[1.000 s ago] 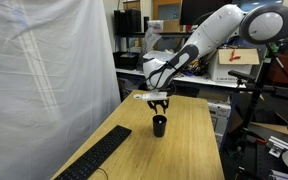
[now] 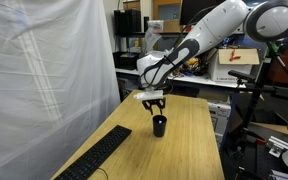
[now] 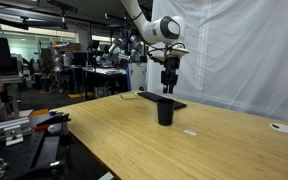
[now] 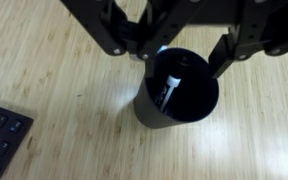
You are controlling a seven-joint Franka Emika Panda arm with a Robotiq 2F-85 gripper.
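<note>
A black cup (image 2: 159,127) stands upright on the wooden table, and a slender white-tipped object (image 4: 170,92) lies slanted inside it in the wrist view. Just above the cup hangs my gripper (image 2: 155,105), pointing down. Seen from the wrist, its dark fingers (image 4: 224,55) are spread apart over the far part of the cup's mouth, with nothing between them. Exterior view 2 shows the same cup (image 3: 165,112) below the gripper, with a small gap between them. What the slender object is cannot be made out fully.
A black keyboard (image 2: 94,153) lies along the table's left side. A small white item (image 3: 190,132) and a round white one (image 3: 283,128) rest on the table in exterior view 2. Much of the wooden surface (image 2: 189,145) around the cup is bare.
Over the last second my gripper has risen slightly from close above the cup and shifted a little left in exterior view 1. The cup has stayed in place.
</note>
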